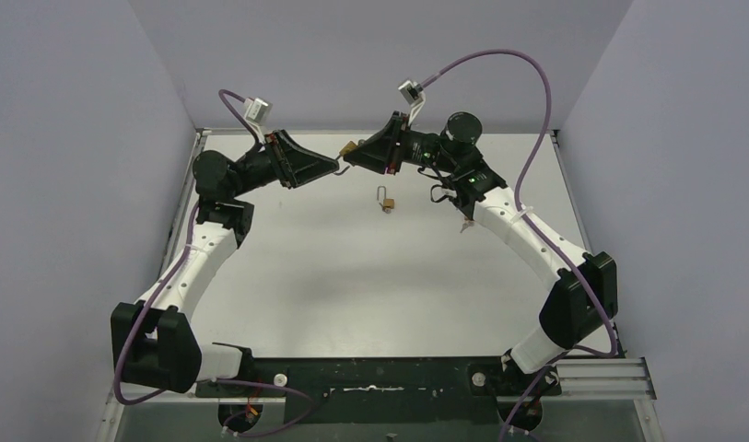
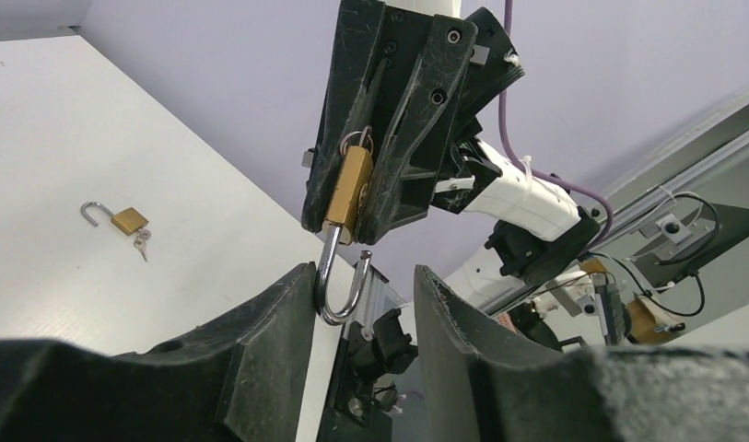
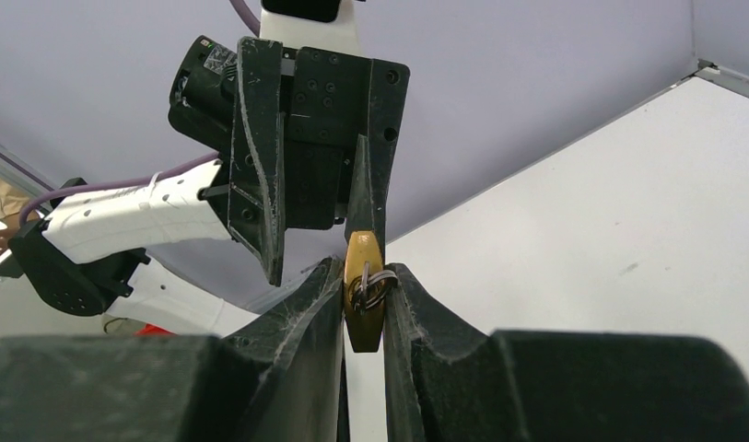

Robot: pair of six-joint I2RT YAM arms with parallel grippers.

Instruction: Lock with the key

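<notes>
My right gripper is shut on a brass padlock [image 2: 350, 189] with a key ring [image 3: 375, 290] at one end; its long steel shackle [image 2: 326, 276] hangs from the other end with the free tip out of the body. My left gripper stands open just below the padlock, with the shackle's bend at its fingertips, close to the left finger; whether it touches is unclear.
On the white table [image 1: 352, 276] lie an open padlock [image 1: 388, 203] near the middle and another padlock with keys [image 1: 466, 224] at the right, partly under the right arm. The front of the table is clear.
</notes>
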